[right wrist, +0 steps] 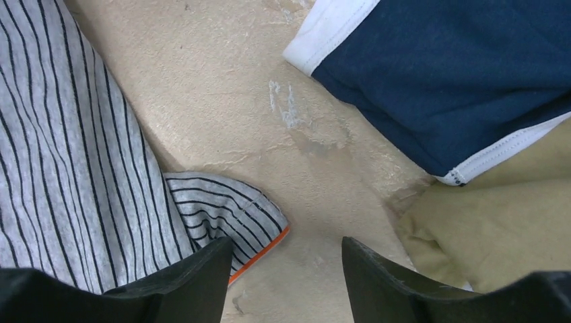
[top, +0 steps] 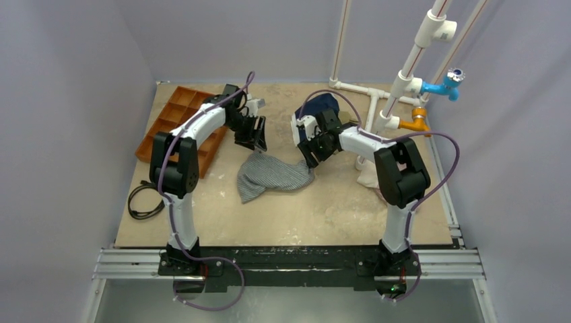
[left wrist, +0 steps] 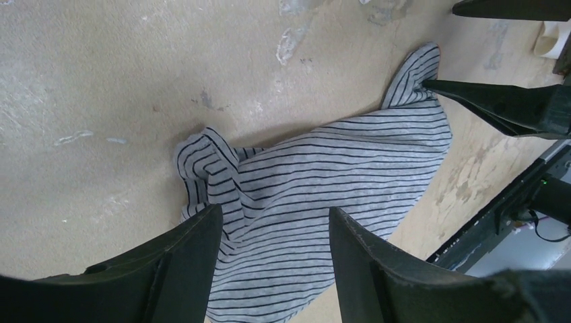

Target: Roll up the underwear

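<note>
Grey underwear with dark stripes (top: 273,173) lies rumpled on the table between my two arms. In the left wrist view its bunched corner (left wrist: 209,161) sits ahead of my left gripper, which is open above the cloth's left end. My right gripper is open over the opposite end. There a small folded flap (right wrist: 225,205) with an orange edge reaches between the fingers' line, its tip near the left finger (right wrist: 202,282). Neither gripper holds cloth. My right gripper's dark fingers (left wrist: 485,101) also show in the left wrist view, one tip over the flap.
A navy cloth with white trim (right wrist: 444,74) and a tan cloth (right wrist: 498,208) lie beyond the right gripper. A wooden compartment tray (top: 176,111) stands at the left, a black cable (top: 140,214) before it. White pipes (top: 374,111) rise at the right. The front table is clear.
</note>
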